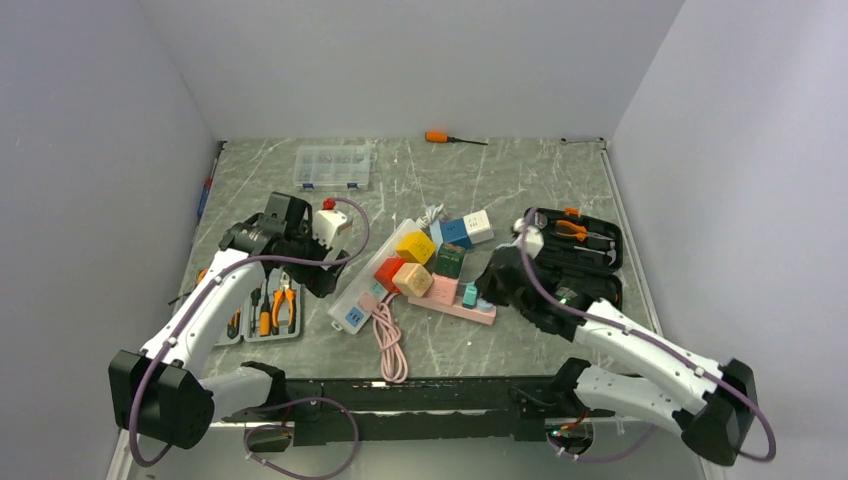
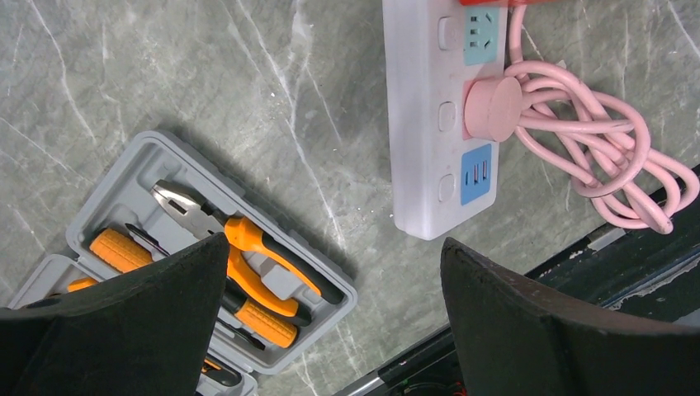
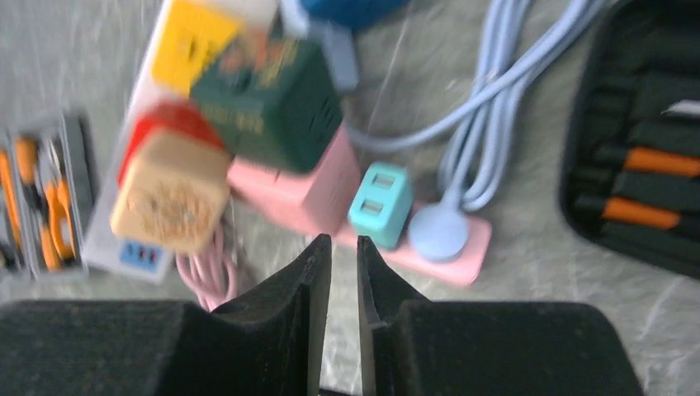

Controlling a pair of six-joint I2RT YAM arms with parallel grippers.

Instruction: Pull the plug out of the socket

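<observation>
A white power strip (image 1: 350,310) lies slanted at centre with coloured cube plugs and a round pink plug (image 2: 494,111) in it. A pink strip (image 3: 446,264) holds pink and green cubes, a small teal piece (image 3: 381,206) and a round light-blue plug (image 3: 437,233). My right gripper hangs over this strip, blurred, fingertips close together with nothing visible between them. My left gripper is open above the table, between the grey toolkit (image 2: 140,157) and the white strip.
A black tool case (image 1: 570,260) lies at right, a clear organiser (image 1: 330,165) at back left, a screwdriver (image 1: 440,136) at the back. Coiled pink cable (image 1: 390,350) is at the front; the back table is fairly clear.
</observation>
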